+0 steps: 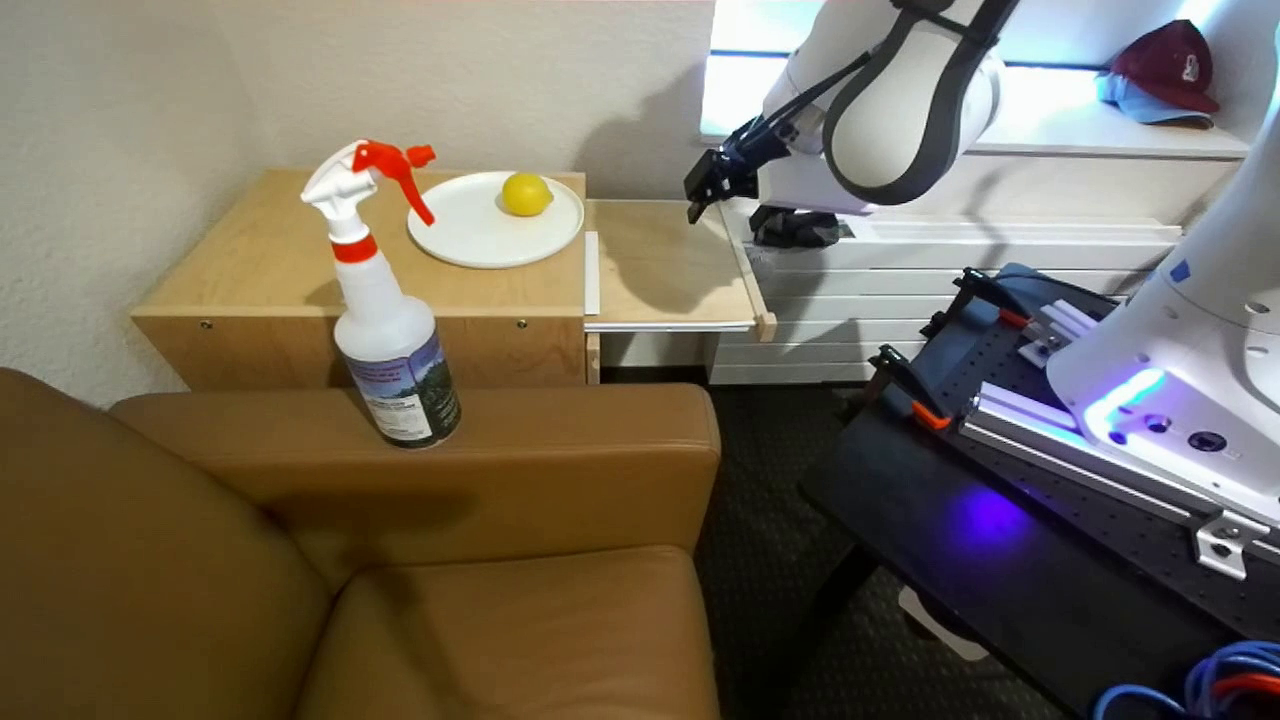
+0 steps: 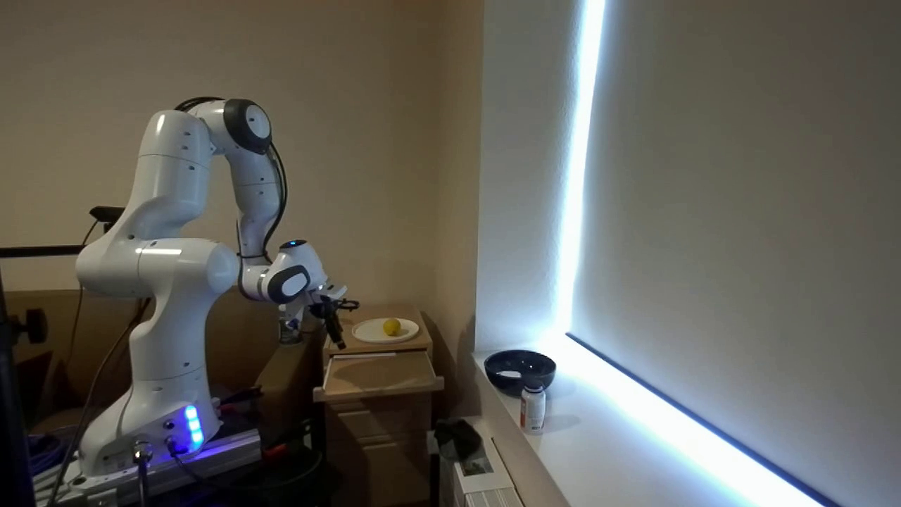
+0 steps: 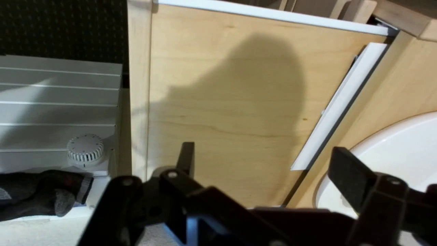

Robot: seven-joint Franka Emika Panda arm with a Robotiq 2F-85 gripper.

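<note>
My gripper stands open above the pulled-out wooden drawer [image 3: 229,102], its two black fingers wide apart with nothing between them. In exterior view 1 the gripper [image 1: 704,198] is over the drawer's right side, near its front board [image 1: 746,270]. A yellow lemon [image 1: 525,194] rests on a white plate [image 1: 462,240] on the wooden cabinet top [image 1: 276,258]. In the wrist view the plate [image 3: 413,143] shows only in part at the right, partly behind a finger. A white strip [image 3: 340,106] lies at the drawer's inner end.
A spray bottle [image 1: 390,324] stands on the brown sofa arm [image 1: 600,426]. Beside the drawer is a white radiator [image 3: 57,106] with a dark sock [image 3: 45,192] on it. On the windowsill are a dark bowl [image 2: 520,372] and a small bottle [image 2: 533,410]. The drawer's middle looks bare.
</note>
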